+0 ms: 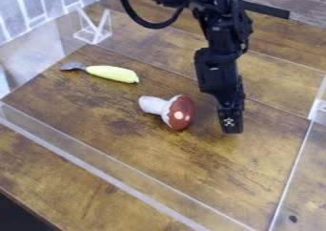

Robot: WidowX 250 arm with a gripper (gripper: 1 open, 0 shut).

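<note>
My black gripper (230, 122) hangs low over the wooden table, just right of a toy mushroom (180, 112) with a red, white-spotted cap and white stem lying on its side. The gripper is apart from the mushroom, with nothing visible held; how its fingers stand is hard to see from this angle. A grey-headed utensil with a pale yellow-green handle (112, 73) lies at the upper left.
A clear plastic stand (94, 25) is at the back left. Clear walls edge the wooden table (140, 173) at left and right. The front and right of the tabletop are bare.
</note>
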